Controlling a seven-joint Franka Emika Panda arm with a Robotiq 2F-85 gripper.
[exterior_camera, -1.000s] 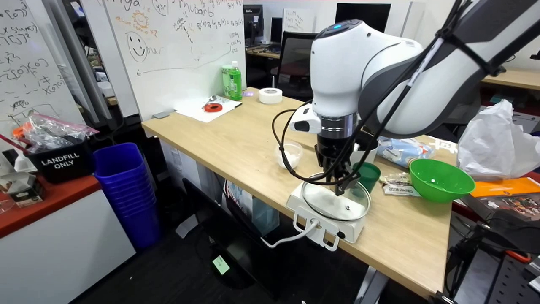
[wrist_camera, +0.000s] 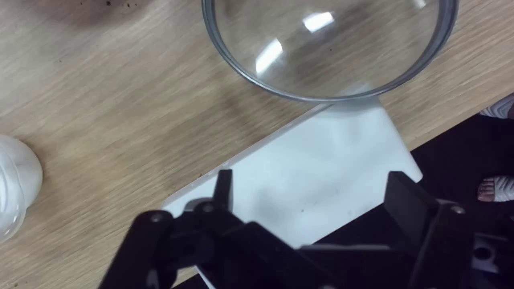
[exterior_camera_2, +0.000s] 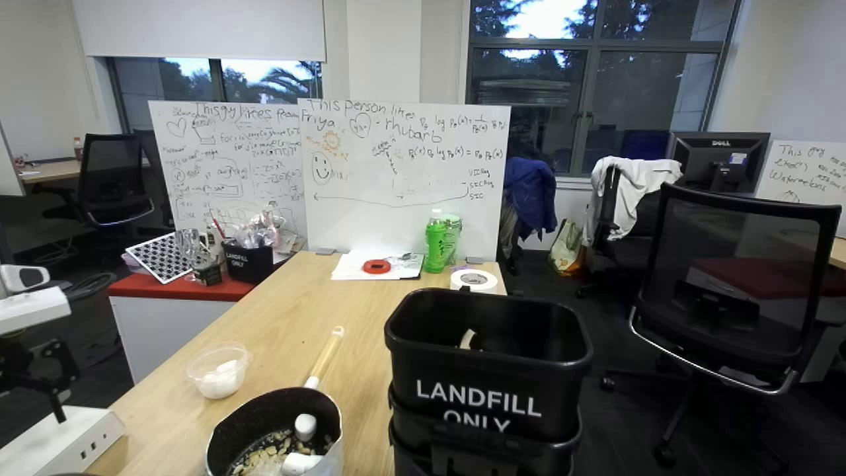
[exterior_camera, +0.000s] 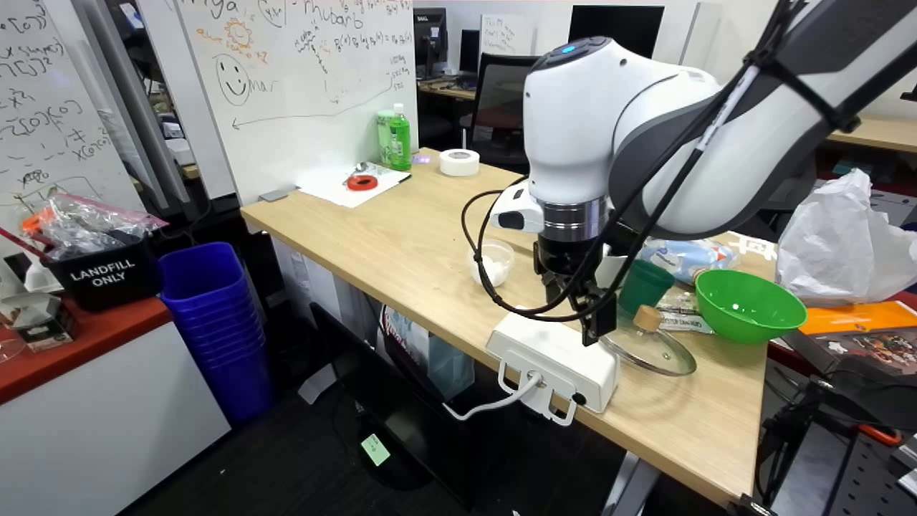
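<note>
My gripper (exterior_camera: 597, 328) hangs over the white box (exterior_camera: 550, 348) at the table's front edge. In the wrist view its two dark fingers (wrist_camera: 222, 188) stand apart, with only the box's white top (wrist_camera: 313, 159) showing behind the gap. The clear glass lid (exterior_camera: 662, 354) with a wooden knob (exterior_camera: 647, 318) is beside the box, to its right, free of my gripper. In the wrist view the lid's rim (wrist_camera: 289, 96) overlaps the box's end; whether they touch I cannot tell.
Behind the lid are a dark green cup (exterior_camera: 645, 287) and a bright green bowl (exterior_camera: 746, 305). A pot (exterior_camera_2: 273, 436) with food in it and a clear tub (exterior_camera_2: 219, 371) stand on the table. Black bins (exterior_camera_2: 488, 389) are close by. The table's far end holds paper, rolls of tape and green bottles.
The lid, earlier under my gripper above the white box, is now beside it to the right. The gripper has shifted slightly, and the green cup appears farther right.
</note>
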